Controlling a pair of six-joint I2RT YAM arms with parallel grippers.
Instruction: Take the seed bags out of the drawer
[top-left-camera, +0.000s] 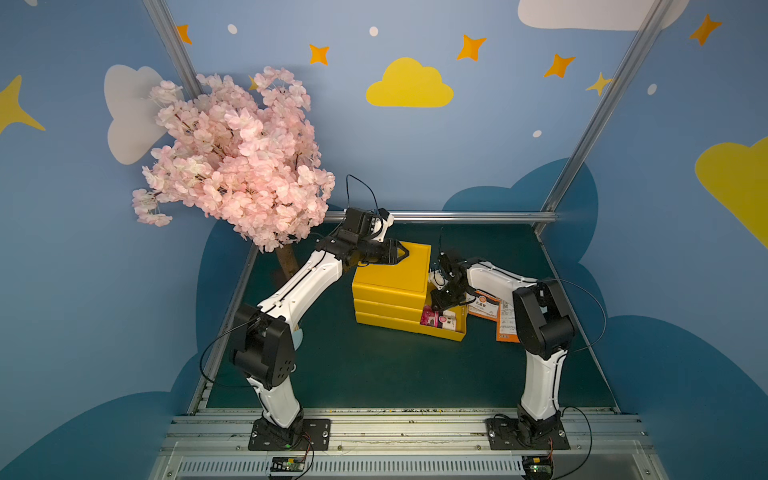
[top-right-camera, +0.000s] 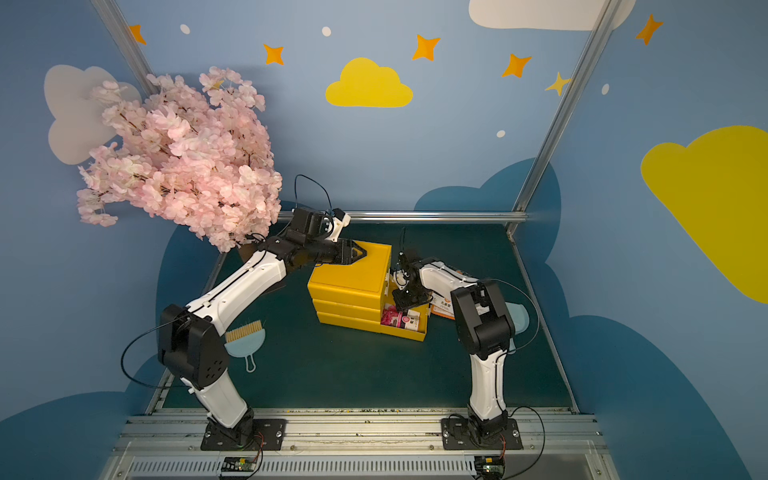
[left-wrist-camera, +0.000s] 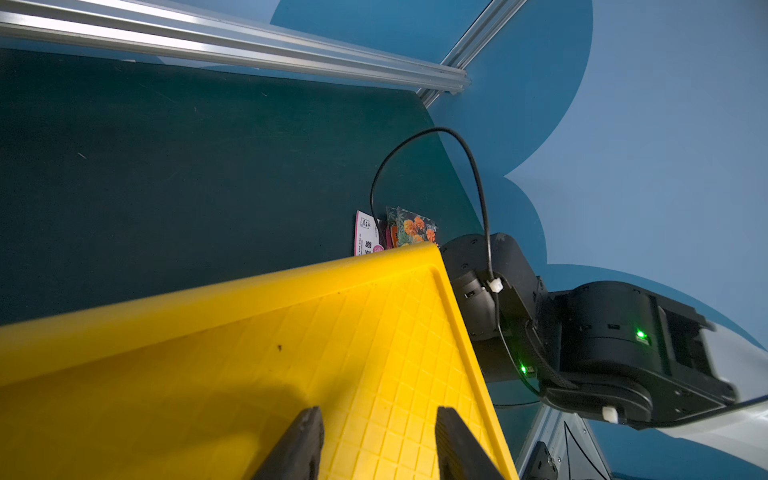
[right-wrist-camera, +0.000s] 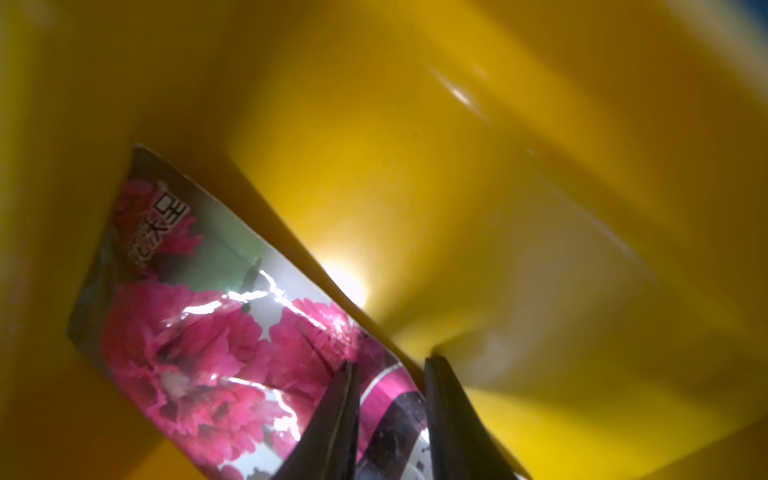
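The yellow drawer unit stands mid-table, with its bottom drawer out to the right. In that drawer lies a pink-flowered seed bag. My right gripper is down in the drawer, fingers part open, one over the bag's edge and the other beside it; I cannot tell that it grips the bag. My left gripper is open above the unit's yellow top, nothing between its fingers. More seed bags lie on the table right of the drawer, partly hidden by the right arm.
An artificial blossom tree stands back left. A blue dustpan with brush lies front left; another pale blue object is at the right. The table's front middle is clear.
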